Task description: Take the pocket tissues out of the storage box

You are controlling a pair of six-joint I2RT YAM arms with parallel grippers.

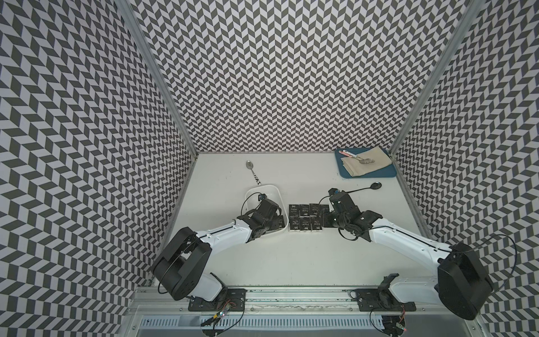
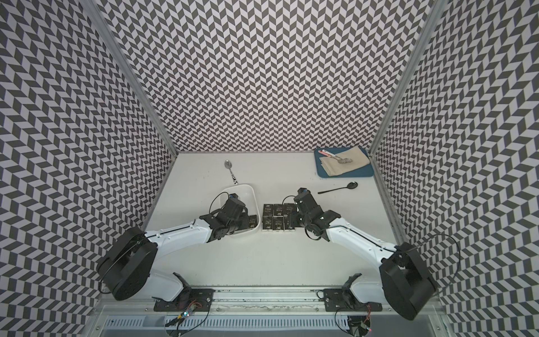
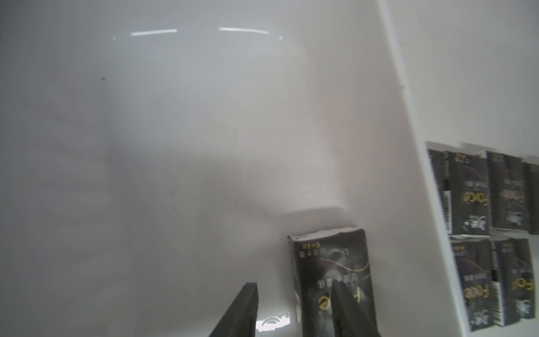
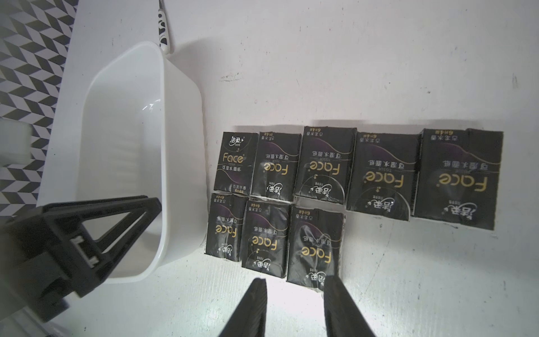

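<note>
Inside the white storage box one black pocket tissue pack lies flat near the right wall, its lower end cut off in the left wrist view. Over it hangs my left gripper, open; its right finger overlaps the pack in that view, and whether they touch I cannot tell. More black tissue packs lie face up on the table in two rows right of the box, several in the back row and 3 in the front row. My right gripper is open and empty, near the front row.
A spoon with a patterned handle lies behind the box. A black spoon rests at the right, and a blue tray with a beige cloth stands at the back right. The table's front strip is clear.
</note>
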